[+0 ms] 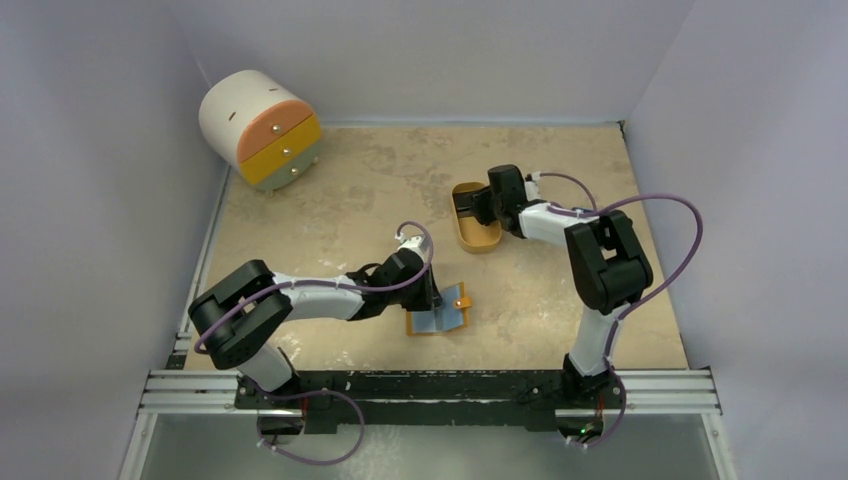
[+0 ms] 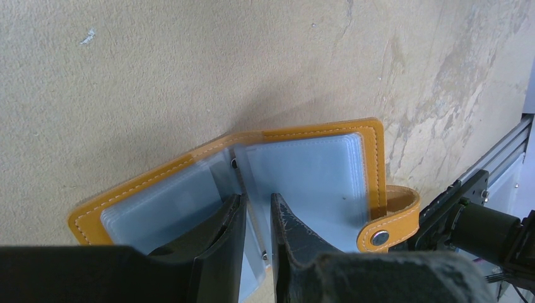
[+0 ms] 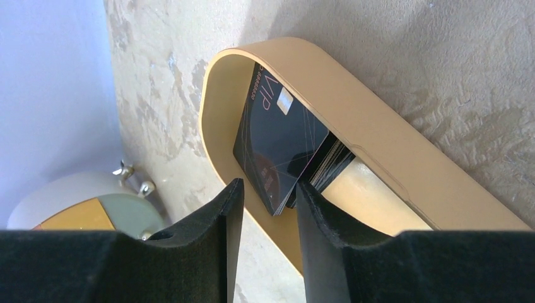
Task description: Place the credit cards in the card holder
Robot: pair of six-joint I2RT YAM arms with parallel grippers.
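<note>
Several black credit cards (image 3: 277,136) lean in a stack at one end of a tan oval box (image 3: 378,120). Over that box (image 1: 476,246) is my right gripper, its fingers parted; the near edge of the top card shows between the tips, and I cannot tell whether they touch it. The card holder (image 2: 315,177) lies spread open on the table, with a brown stitched border, bluish clear sleeves and a snap strap (image 2: 391,230). My left gripper is above its middle fold, fingers slightly apart, with no card between them.
A rounded cabinet (image 1: 262,130) with coloured drawers stands at the back left. The table (image 1: 370,185) is bare between the cabinet and the box, and also right of the card holder. The box walls rise around the cards.
</note>
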